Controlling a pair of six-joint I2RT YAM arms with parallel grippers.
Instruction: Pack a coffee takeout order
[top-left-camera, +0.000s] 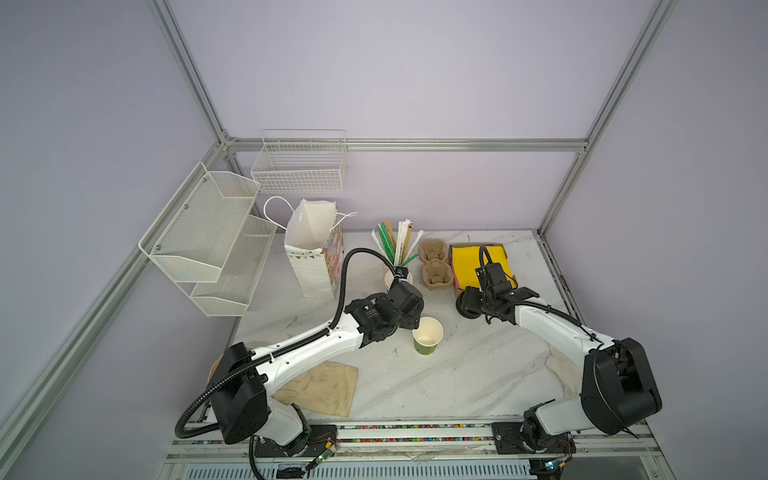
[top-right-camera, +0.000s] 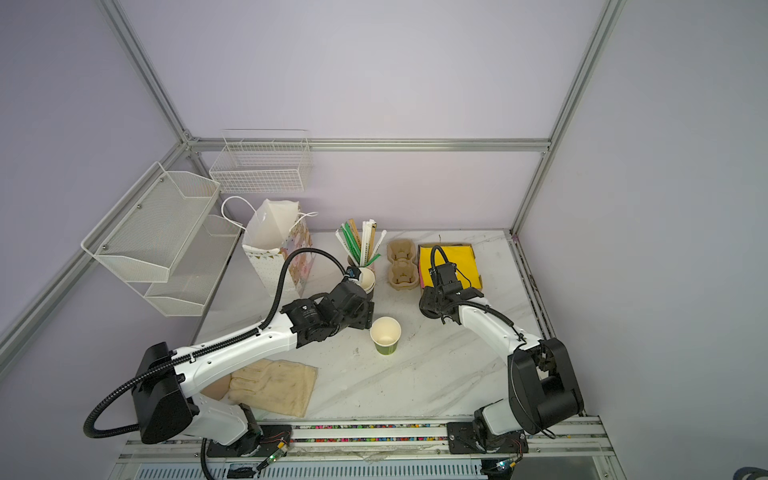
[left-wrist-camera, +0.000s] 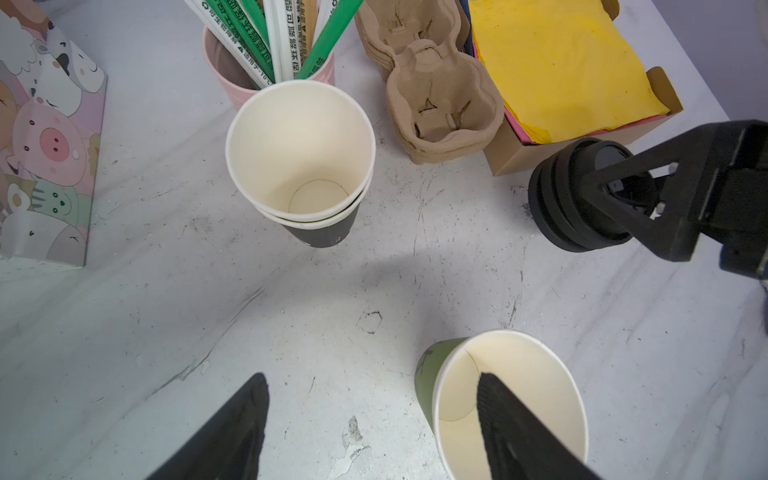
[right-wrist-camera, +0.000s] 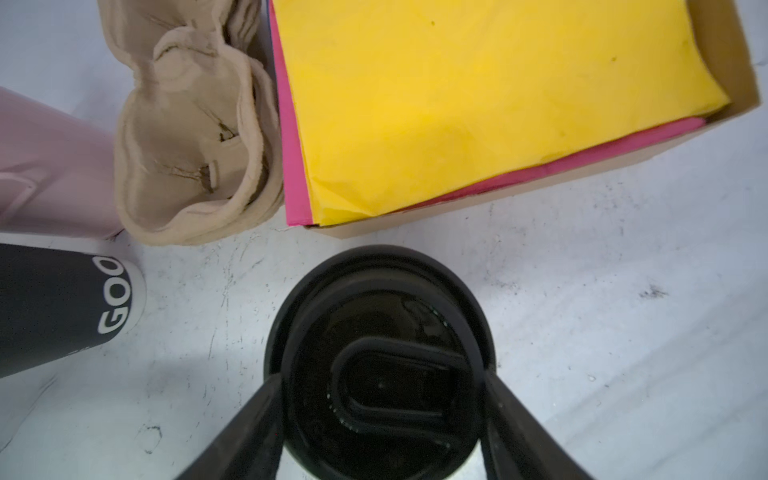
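Note:
A cream paper cup with green base (top-left-camera: 428, 336) stands alone mid-table. My left gripper hangs open over it, the cup's rim under its right finger. My right gripper is shut on a black lid (right-wrist-camera: 384, 316) from the stack of lids near the yellow paper; whether it is clear of the stack is hard to tell. A stack of cups (left-wrist-camera: 300, 160) stands behind the green cup. Behind them are straws (left-wrist-camera: 280, 32), kraft cup carriers (left-wrist-camera: 444, 104) and a white patterned paper bag (top-left-camera: 312, 248).
A box of yellow paper (right-wrist-camera: 496, 96) sits back right. Wire shelves (top-left-camera: 204, 232) hang at left. A beige cloth (top-left-camera: 316, 388) lies front left. The front middle and right of the table are mostly clear.

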